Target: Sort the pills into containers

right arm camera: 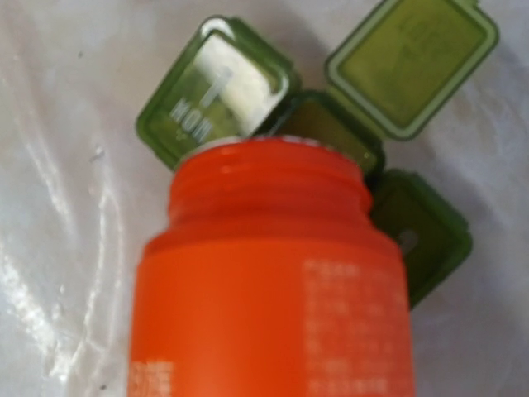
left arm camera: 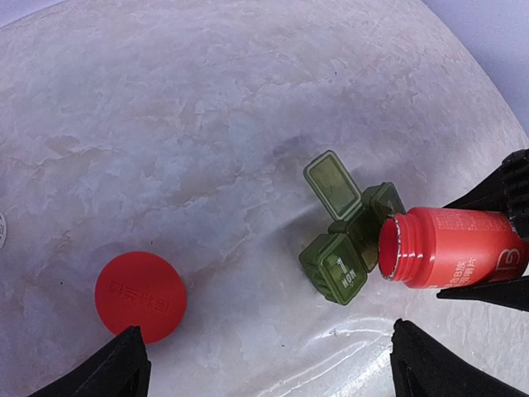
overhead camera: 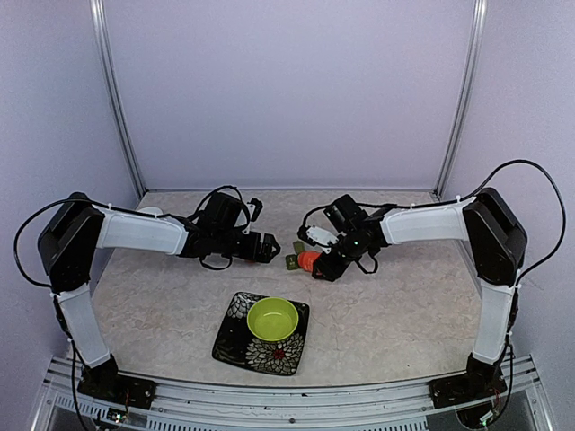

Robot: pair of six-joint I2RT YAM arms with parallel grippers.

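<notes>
My right gripper [overhead camera: 316, 268] is shut on an orange-red pill bottle [left arm camera: 463, 244], which lies tilted on its side with its uncapped mouth pointing left. Just beyond that mouth is a green pill box [left arm camera: 335, 265] on the table. Its middle lid [right arm camera: 413, 62] stands open, while the lid marked MON [right arm camera: 215, 91] is closed. In the right wrist view the bottle's neck [right arm camera: 269, 178] overlaps the open compartment; no pills show. To the left, my left gripper is open and empty above the table. A red round cap [left arm camera: 140, 296] lies flat near its left finger.
A black flowered tray [overhead camera: 232, 334] bearing a green bowl [overhead camera: 272, 319] sits toward the front. Part of a white round item [overhead camera: 151, 211] shows behind the left arm. The table's right front area is clear.
</notes>
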